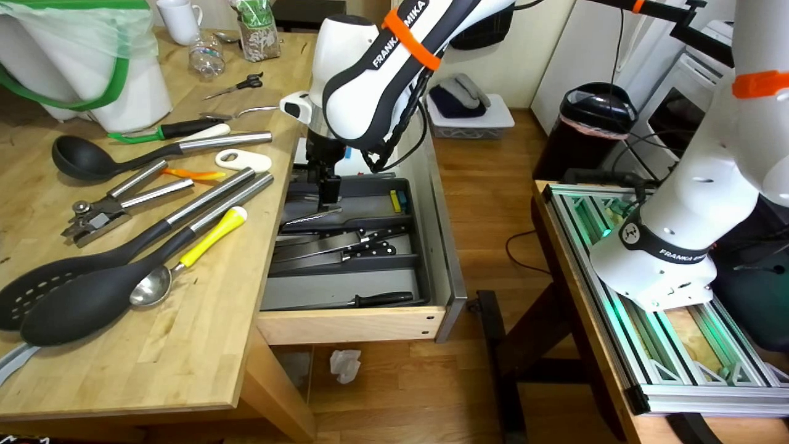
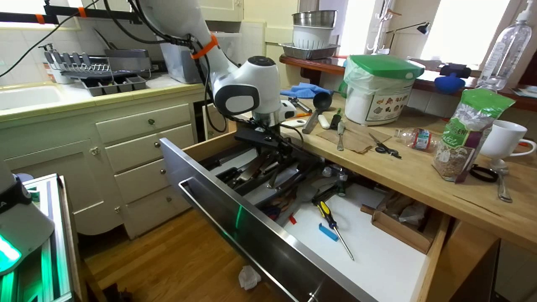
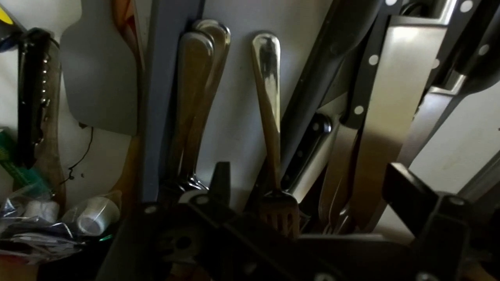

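My gripper is open above the cutlery tray [image 1: 419, 255] in the pulled-out drawer, nothing held. Between its spread fingers, in the wrist view, lie a fork [image 3: 270, 117] with its tines partly behind the gripper and the broad blade of a knife [image 3: 398, 93]. Left of the fork, two metal handles [image 3: 194, 89] overlap, their far ends hidden by the gripper. In exterior view 1 the gripper [image 1: 330, 196] reaches down into the tray's far compartments. Whether it touches any utensil cannot be told.
Several knives with black handles [image 1: 373, 250] fill the middle compartment. The drawer's front panel [image 2: 241, 211] stands close by the arm, and the countertop [image 1: 185, 311] edge lies on the other side. A screwdriver [image 2: 327, 214] rests on the open drawer floor. Utensils such as a ladle [image 1: 85, 156] cover the counter.
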